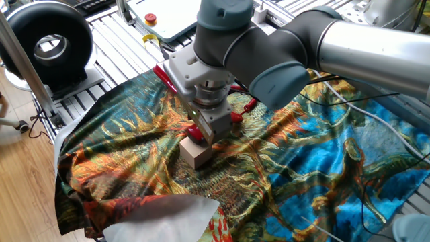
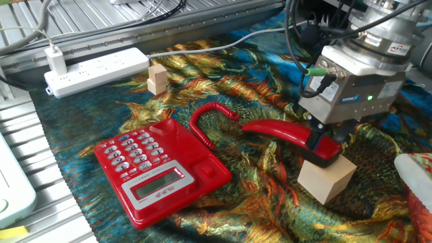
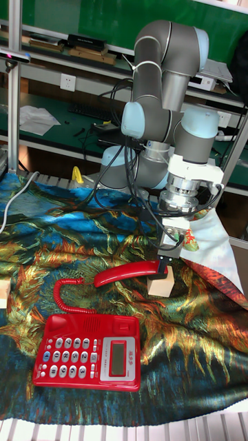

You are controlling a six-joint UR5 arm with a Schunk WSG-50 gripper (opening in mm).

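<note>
A red handset (image 2: 280, 133) lies apart from its red telephone base (image 2: 162, 172), joined to it by a coiled cord (image 2: 196, 121). Its right end sits over a pale wooden block (image 2: 327, 179), apparently resting on it. My gripper (image 2: 331, 135) is lowered at that end, one dark finger (image 2: 314, 137) in front of the handset and the other showing behind it. Whether the fingers press on the handset cannot be made out. From the opposite side, the same handset (image 3: 125, 273), block (image 3: 160, 283) and base (image 3: 88, 351) are visible. The arm hides most of the phone in exterior view 1.
Wrinkled, painted cloth (image 1: 134, 158) covers the table. Small wooden blocks (image 2: 156, 79) stand near a white power strip (image 2: 98, 73) at the back left. A folded white cloth corner (image 1: 161, 220) lies at the front. A black ring-shaped object (image 1: 50, 47) stands beyond the cloth.
</note>
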